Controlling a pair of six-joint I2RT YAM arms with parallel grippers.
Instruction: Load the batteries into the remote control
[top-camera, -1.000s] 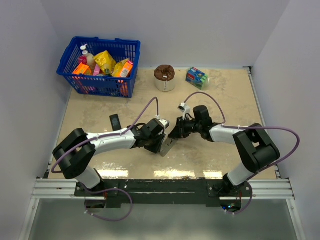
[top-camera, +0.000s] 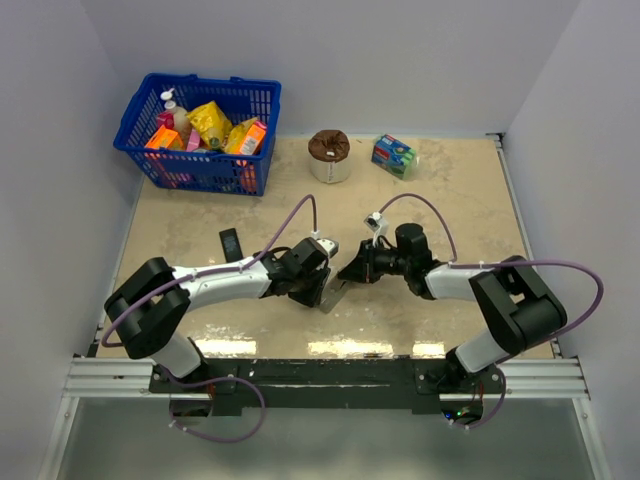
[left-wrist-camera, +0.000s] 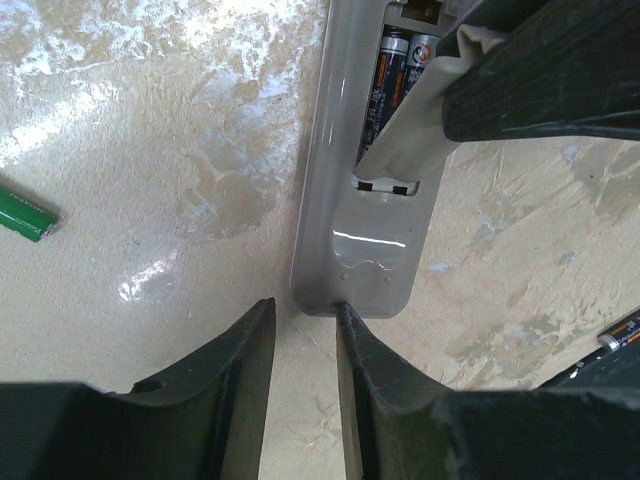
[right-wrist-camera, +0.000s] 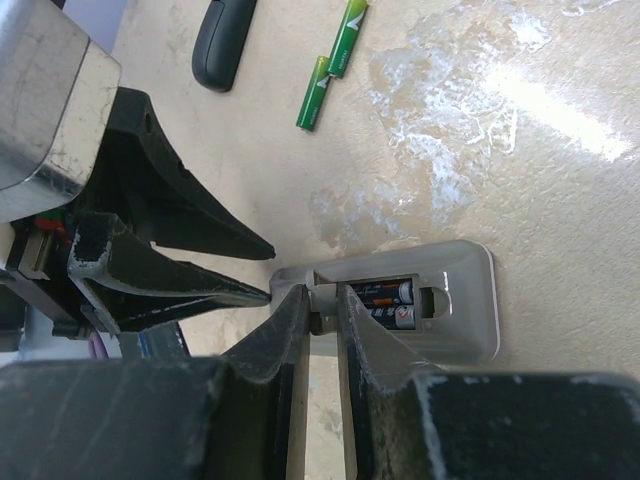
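Note:
The grey remote (left-wrist-camera: 370, 240) lies with its battery compartment up, and two black-and-orange batteries (right-wrist-camera: 385, 303) rest side by side inside. A grey battery cover (left-wrist-camera: 412, 125) stands tilted over part of that compartment, its lower edge by the slots. My right gripper has the cover pinched between its close-set fingertips. At the remote's rounded end is my left gripper, its fingertips apart with the corner of the remote at the gap; whether they clamp it I cannot tell. In the top view both grippers largely hide the remote (top-camera: 333, 297).
Two green batteries (right-wrist-camera: 345, 38) lie loose on the table, near a black oblong object (top-camera: 231, 245). Another battery (left-wrist-camera: 622, 330) shows at the left wrist view's right edge. A blue basket (top-camera: 265, 170), a brown-topped tub (top-camera: 329, 168) and a colourful packet (top-camera: 394, 155) stand at the back.
My right gripper has shifted slightly toward the front of the table over the remote, its arm bending differently. The left arm and the remote look unmoved.

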